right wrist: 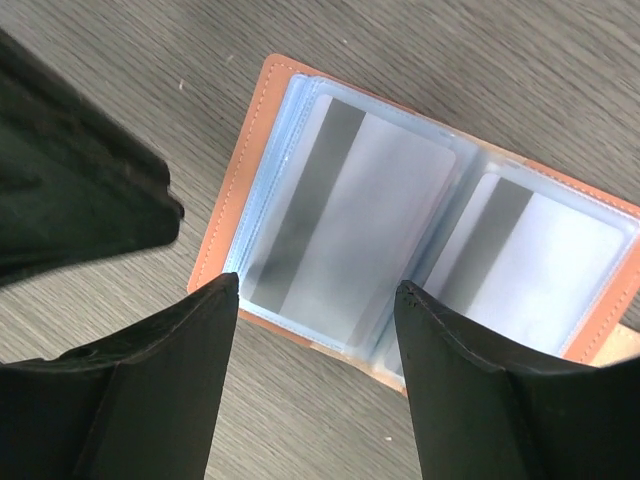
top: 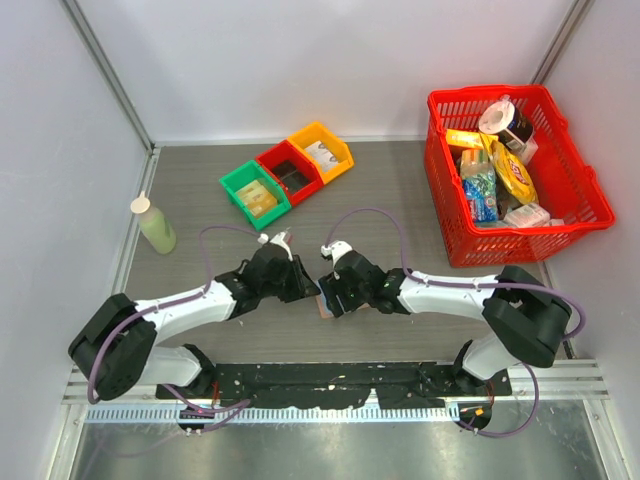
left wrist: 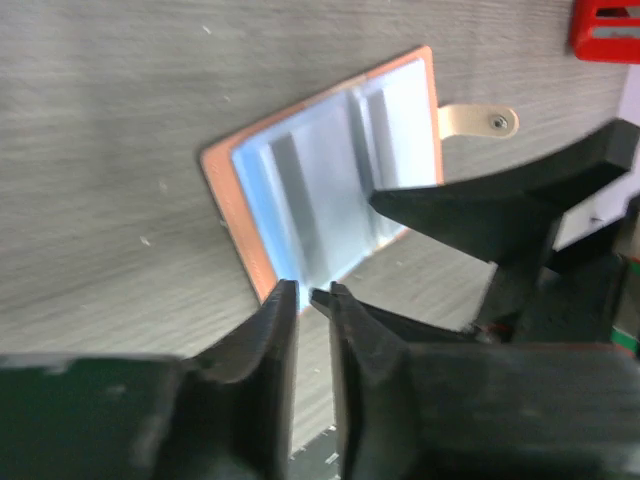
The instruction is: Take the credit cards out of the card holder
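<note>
An open card holder [right wrist: 229, 200] with tan edges and clear pockets [left wrist: 316, 180], holding white cards [right wrist: 352, 220] with grey stripes, lies on the table between my grippers. My left gripper is just above its near corner in the left wrist view; the fingertips are close together, and I cannot tell whether anything is between them. My right gripper is over the holder, open, with its fingertips on either side of the left pocket.
A red basket [top: 520, 240] of goods stands at the back right. Green, red and orange bins [top: 240, 196] sit at the back, and a bottle [top: 155, 228] at the left. The table's middle behind the grippers is clear.
</note>
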